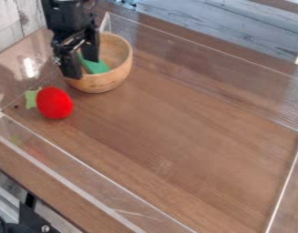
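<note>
My black gripper (77, 56) hangs at the upper left with its fingers open, lowered over the left side of a wooden bowl (112, 78). Inside the bowl lies a green object (95, 66), partly hidden behind my fingers. A red round toy (55, 104), like a strawberry or tomato with green leaves (32, 98) on its left, lies on the table just below and left of the bowl.
The wooden table (181, 146) is bare across the middle and right. Clear panels run along its edges, with pale plank walls behind at the back and left.
</note>
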